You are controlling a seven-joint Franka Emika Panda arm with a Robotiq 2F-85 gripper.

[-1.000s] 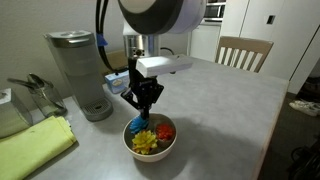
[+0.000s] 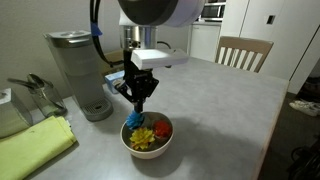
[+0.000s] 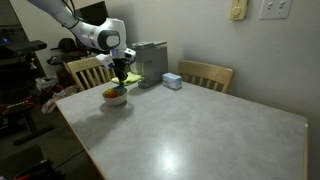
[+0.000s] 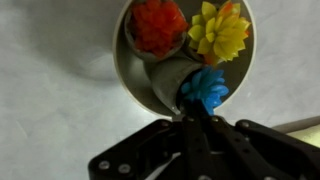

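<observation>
A white bowl point(image 2: 150, 153) on the table holds a blue flower point(image 2: 134, 119) in a grey pot, a yellow flower point(image 2: 142, 138) and a red flower point(image 2: 163, 130). My gripper point(image 2: 139, 104) reaches down to the blue flower at the bowl's far left side. In the wrist view, the blue flower point(image 4: 206, 86) sits at the mouth of its tilted grey pot point(image 4: 170, 76), with the red flower point(image 4: 158, 24) and yellow flower point(image 4: 219, 32) above. The gripper appears shut on the blue flower; its dark fingertips partly hide the grip.
A grey dispenser point(image 2: 83, 75) stands behind the bowl, and a yellow-green cloth point(image 2: 30, 147) lies to its left. A blue-and-white box point(image 3: 172, 81) sits farther along the table. Broad bare tabletop point(image 3: 195, 125) extends beyond the bowl.
My gripper has moved slightly left and the blue flower has risen a little with it. The yellow flower has also shifted slightly up and left in the exterior view.
</observation>
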